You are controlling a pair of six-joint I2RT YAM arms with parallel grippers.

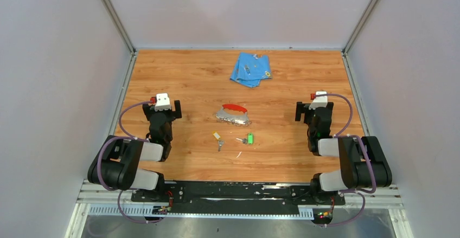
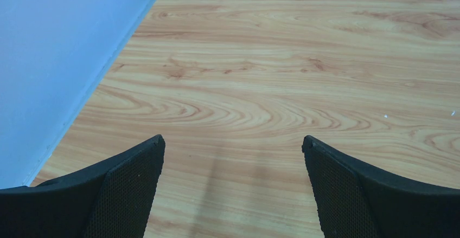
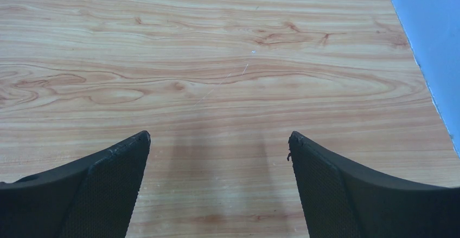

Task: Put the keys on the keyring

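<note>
Two small sets of keys lie on the wooden table in the top view. One is a key with a yellow tag, its metal key pointing toward the front. To its right rests a green tag with a metal key beside it. Whether either tag carries a ring is too small to tell. My left gripper is open over bare wood, well to the left of the keys. Far to their right, my right gripper also stands open, with only table between its fingers.
Behind the keys lies a metal tool with a red handle and a silvery body. A folded blue cloth sits near the back wall. A thin white strip lies in front. Clear table separates each arm from the keys.
</note>
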